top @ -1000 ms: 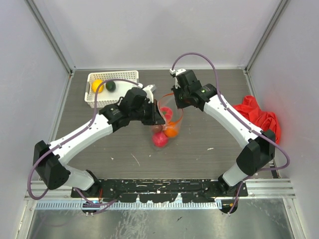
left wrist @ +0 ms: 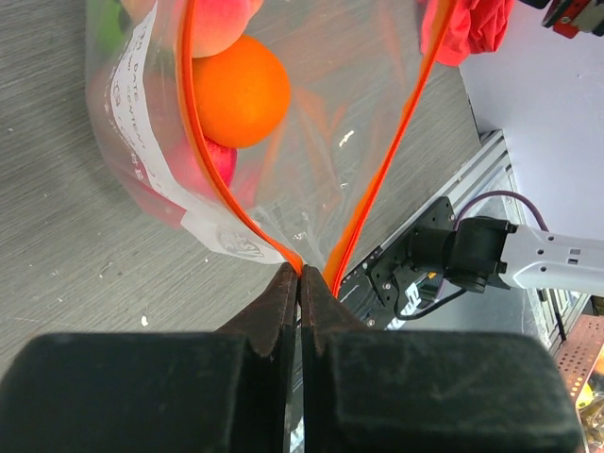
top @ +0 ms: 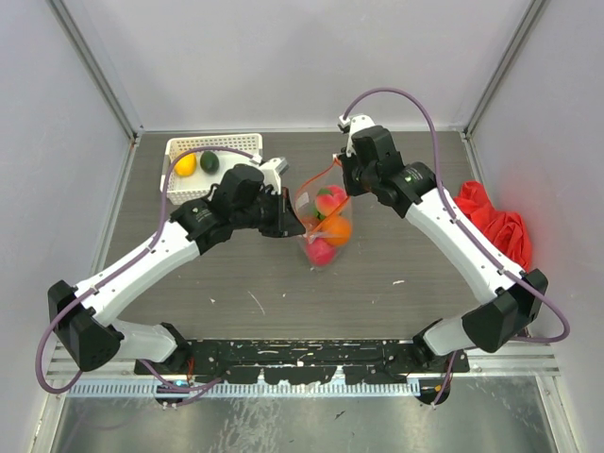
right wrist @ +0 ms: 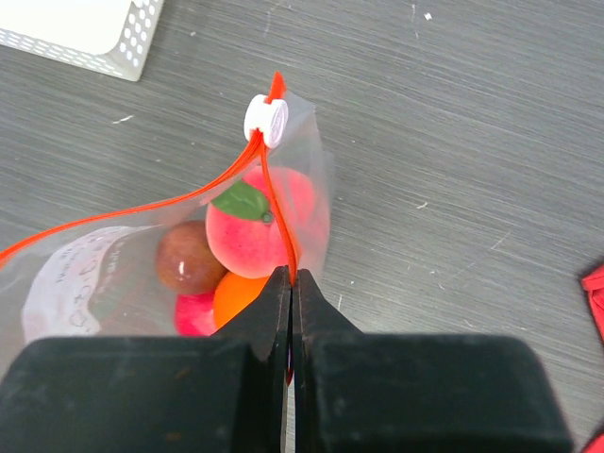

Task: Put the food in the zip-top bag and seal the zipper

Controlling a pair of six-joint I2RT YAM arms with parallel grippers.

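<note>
The clear zip top bag (top: 307,200) with orange zipper edges hangs between my two grippers, its mouth spread open. Inside it are an orange (left wrist: 241,92), a peach with a green leaf (right wrist: 260,224), a brown round fruit (right wrist: 191,257) and a pinkish-red fruit (top: 320,252). My left gripper is shut on the near corner, where both orange edges meet at its fingertips. Further back, my right gripper is shut on the zipper edge near the other end. A white slider (right wrist: 266,120) sits on the orange strip just beyond the right fingertips.
A white basket (top: 174,196) at the back left holds a yellow-orange fruit (top: 185,164) and a dark green one (top: 209,162). Red cloth (top: 495,225) lies by the right wall. The table's front is free.
My right gripper has moved slightly right, drawing the bag and its fruit that way. The left gripper shifted a little. The bag's mouth looks stretched longer.
</note>
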